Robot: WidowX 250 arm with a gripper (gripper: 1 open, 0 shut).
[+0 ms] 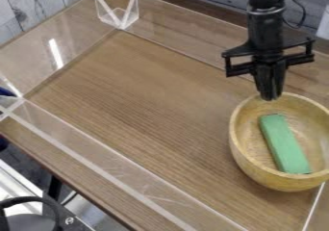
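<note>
A black robot gripper point(270, 87) hangs pointing down at the right, just above the back rim of a round tan bowl point(247, 158). Its narrow tip looks shut, and nothing shows between its fingers. Inside the bowl lies a green oblong object point(283, 144), long side running front to back.
The wooden table point(129, 100) is clear across the middle and left, with clear strips along its edges. A clear plastic piece point(117, 13) is at the back left. Dark curved equipment point(33, 216) sits off the front-left edge.
</note>
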